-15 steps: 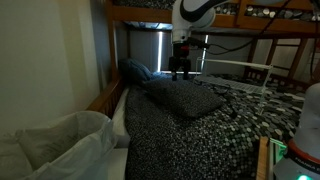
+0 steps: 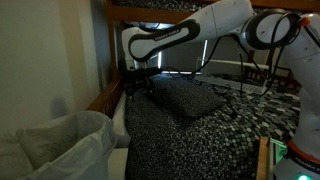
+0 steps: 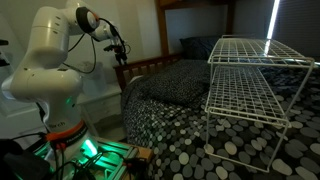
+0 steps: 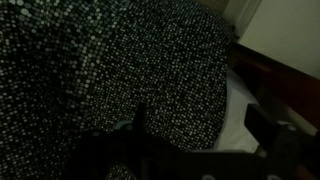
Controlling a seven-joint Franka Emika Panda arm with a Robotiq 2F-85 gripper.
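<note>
My gripper [image 2: 138, 92] hangs high at the left side of a bed, above black dotted bedding [image 2: 160, 142]. In the wrist view its dark fingers [image 4: 139, 118] stand wide apart at the bottom, with only bedding and a strip of pale sheet [image 4: 237, 110] below the gap. The gripper is open and empty. A bunched dark blanket [image 2: 185, 98] lies on the bed. Behind the gripper, a dark pillow [image 2: 131, 70] shows at the bed's far end, partly covered by the arm.
A white bin or bag [image 2: 65, 150] stands at the left, outside the wooden bed rail [image 2: 103, 98]. An upper bunk [image 2: 160, 15] spans overhead. On the right of the bedding stands a white wire shelf [image 3: 245, 100]. The near bedding is clear.
The arm has swung left across the bed and its gripper has come lower, from above the blanket toward the rail side. The bedding and bin look unchanged.
</note>
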